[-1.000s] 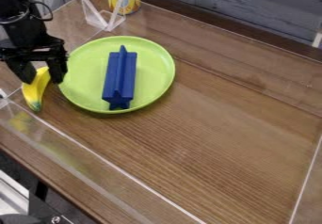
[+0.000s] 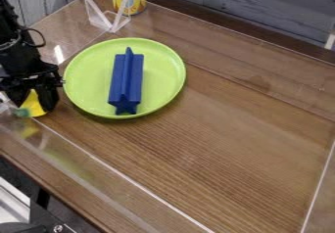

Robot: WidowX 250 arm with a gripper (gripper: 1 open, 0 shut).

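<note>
My black gripper [image 2: 34, 92] is at the far left, low on the wooden counter [image 2: 222, 149], shut on a yellow object [image 2: 35, 106] with a greenish tip; much of it is hidden by the fingers. Just right of it lies a green plate [image 2: 165, 80] holding a long blue block [image 2: 127, 80].
A yellow can [image 2: 127, 0] stands at the back, with a whitish translucent item [image 2: 105, 20] in front of it. The counter's middle and right are clear. A wall runs along the back; the counter's edge is at lower left.
My gripper and the yellow object have shifted slightly leftward, and the fingers now cover more of the object. The plate and blue block have shifted slightly to the right.
</note>
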